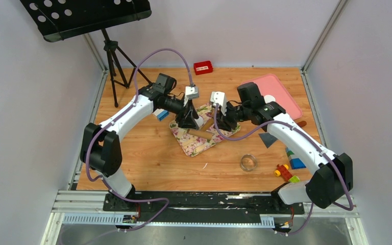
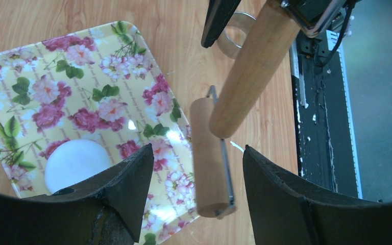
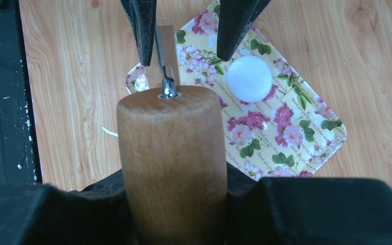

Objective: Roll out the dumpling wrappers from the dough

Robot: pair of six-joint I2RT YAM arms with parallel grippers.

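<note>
A round white piece of dough (image 2: 76, 166) lies on the floral board (image 2: 94, 120). My right gripper (image 1: 228, 126) is shut on the wooden handle (image 3: 173, 163) of a rolling pin. The pin's wooden roller (image 2: 209, 158), joined to the handle by a metal rod, overlaps the board's edge in the left wrist view; whether it touches the board I cannot tell. Over the board, near the dough, my left gripper stands part open with its fingers (image 2: 132, 189) apart. Nothing is held between them; the roller shows beyond the gap.
At the back right, a pink tray (image 1: 284, 102) carries a white round piece (image 1: 269, 99). A metal ring (image 1: 248, 163), a grey scraper (image 1: 268, 140) and toy bricks (image 1: 286, 173) lie to the right. The front left of the table is clear.
</note>
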